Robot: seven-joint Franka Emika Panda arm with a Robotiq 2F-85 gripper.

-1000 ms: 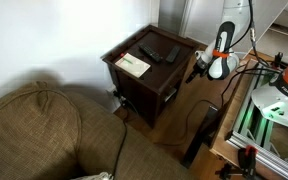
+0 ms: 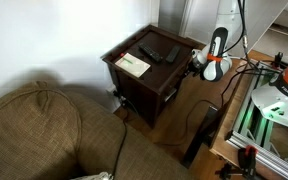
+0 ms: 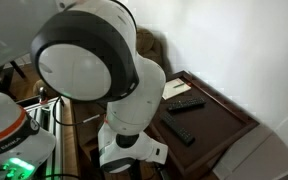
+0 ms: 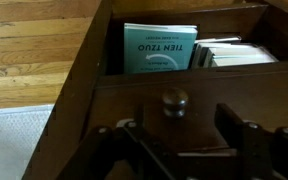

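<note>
A dark brown wooden cabinet [image 2: 144,85] stands against the white wall. In the wrist view its drawer front [image 4: 124,97] fills the middle, with a round, shiny knob [image 4: 174,100] on it. My gripper faces this front, its dark fingers [image 4: 131,131] apart, one on either side of the knob's line. Nothing shows held between them; whether they touch the knob cannot be told. From outside, the gripper [image 2: 195,67] is small and dark at the cabinet's right side. The arm [image 3: 132,140] hides much of the cabinet in the second exterior view.
Above the drawer, an open shelf holds a teal book [image 4: 158,48] and several pale books [image 4: 234,53]. Two black remotes and a white paper [image 2: 132,65] lie on the cabinet top. A brown couch [image 2: 44,130] sits left; a wooden table edge [image 2: 216,135] stands right.
The arm and gripper have shifted slightly left, closer to the cabinet's side. The cabinet and the things on top have stayed put.
</note>
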